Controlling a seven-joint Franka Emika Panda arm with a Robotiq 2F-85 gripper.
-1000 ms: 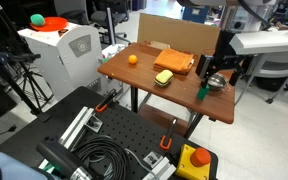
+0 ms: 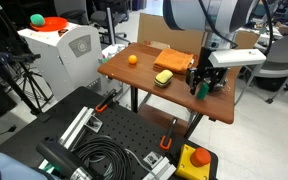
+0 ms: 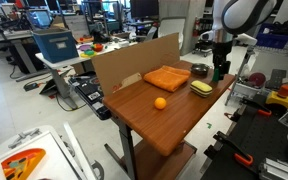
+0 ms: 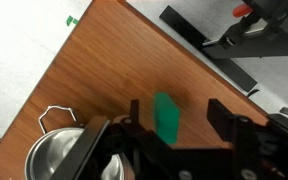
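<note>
A small green object (image 4: 166,122) stands near the wooden table's right end. In the wrist view it lies between the two dark fingers of my gripper, with some gap showing on either side. Exterior view 1 has the gripper (image 2: 206,84) low over the table, round the green object (image 2: 201,93). The fingers are part open, and no firm contact shows. From the other side, the green object (image 3: 220,76) is partly covered by the gripper.
A shiny metal pot (image 4: 67,166) stands close beside the gripper. Farther along the table are a yellow sponge (image 2: 163,77), an orange cloth (image 2: 171,60) and an orange ball (image 2: 133,60). A brown board (image 3: 134,62) rises along the back edge. Bare wood lies near the ball.
My gripper has come down and to the left in exterior view 1, from above the pot to round the green object. The objects on the table look unmoved.
</note>
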